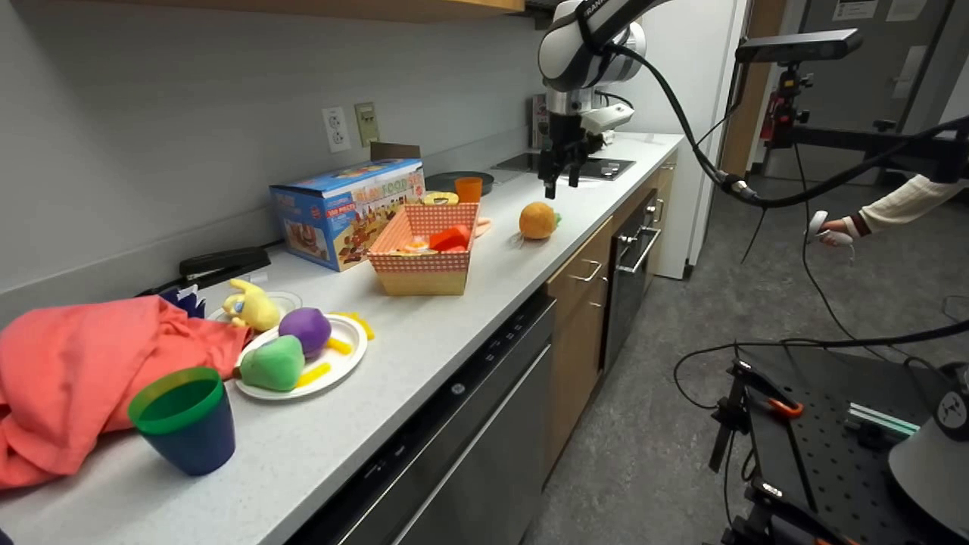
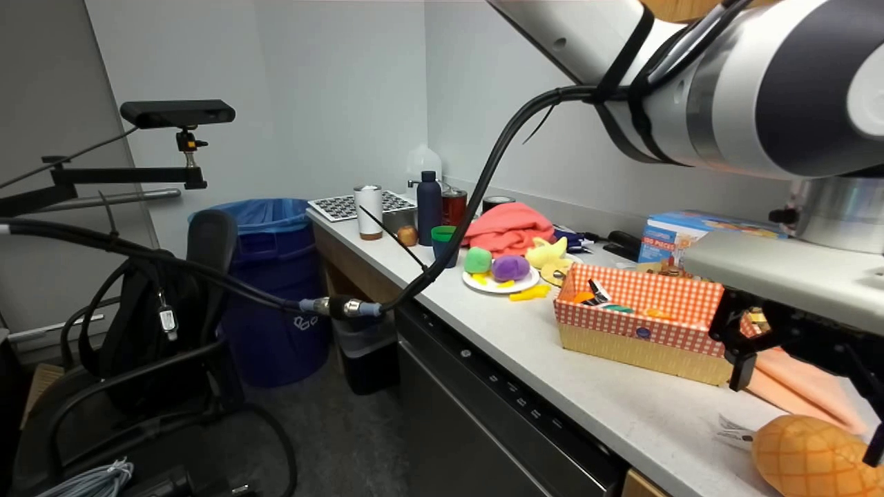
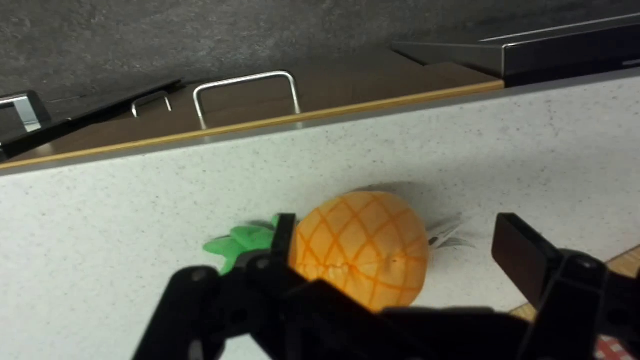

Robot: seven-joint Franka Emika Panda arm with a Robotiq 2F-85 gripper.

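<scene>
An orange plush pineapple [image 1: 537, 221] with a green leafy top lies on its side on the light countertop, close to the front edge. Above it in exterior view 1 hangs my gripper [image 1: 562, 187], open and clear of the toy. From the wrist, the pineapple [image 3: 366, 246] appears between the two fingers, nearer the left one, which hides part of its leaf end. Nothing is gripped by my gripper. In exterior view 2 the pineapple [image 2: 816, 455] sits at the lower right corner, partly cut off, with a finger in front of it.
A checkered basket [image 1: 431, 263] holding play food stands nearby on the counter. Behind it is a blue toy box [image 1: 350, 204]. Farther along are a plate [image 1: 350, 359] with plush food, a blue cup [image 1: 195, 436] and a red cloth [image 1: 100, 363]. Counter space beside the pineapple is bare.
</scene>
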